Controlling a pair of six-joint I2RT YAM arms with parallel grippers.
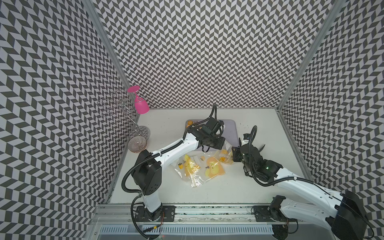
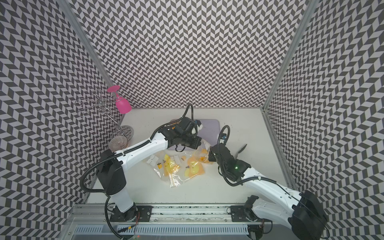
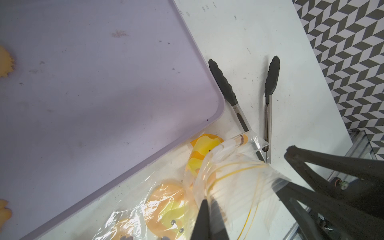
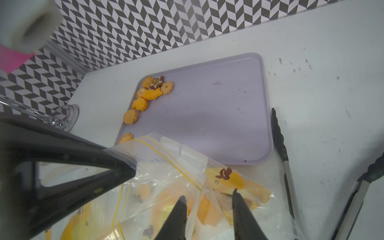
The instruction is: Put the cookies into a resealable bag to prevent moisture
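Observation:
A clear resealable bag (image 3: 236,172) with yellow seal lines lies in front of the tray, with several cookies (image 3: 168,204) inside. In the left wrist view my left gripper is shut on the film near the bag's mouth. My right gripper is at the bag's right end. Its two fingertips show some way apart in the right wrist view, with clear film running between them; whether they grip it is unclear. In the left wrist view, one of its fingers (image 3: 282,186) meets the film's edge. More cookies (image 4: 152,94) rest on the tray.
The lavender tray (image 4: 216,108) lies behind the bag, mostly bare on its right. Metal tongs with black handles (image 3: 224,82) lie right of the tray. A wire rack (image 1: 138,138) with a pink glass (image 1: 140,104) stands at the far left.

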